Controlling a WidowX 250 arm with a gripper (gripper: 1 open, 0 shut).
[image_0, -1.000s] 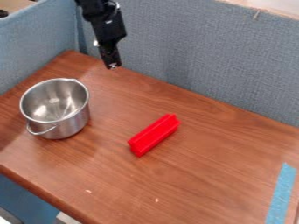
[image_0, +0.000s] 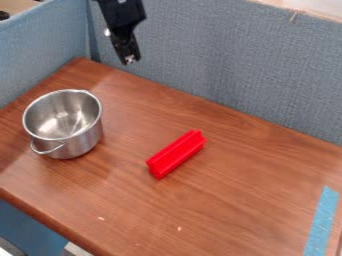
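A steel pot (image_0: 63, 124) with a wire handle stands on the left of the wooden table, with nothing visible in it. A red elongated block (image_0: 175, 154) lies near the middle of the table. My dark gripper (image_0: 128, 56) hangs at the top of the view, in front of the back wall, well above and apart from both. Its fingers are too small and dark to tell whether they are open or shut.
Blue-grey padded walls (image_0: 227, 60) border the table at back and left. A light blue strip (image_0: 321, 222) lies at the right. The table (image_0: 241, 200) is clear around the block.
My gripper has risen slightly since about a second ago. The pot and block have not moved.
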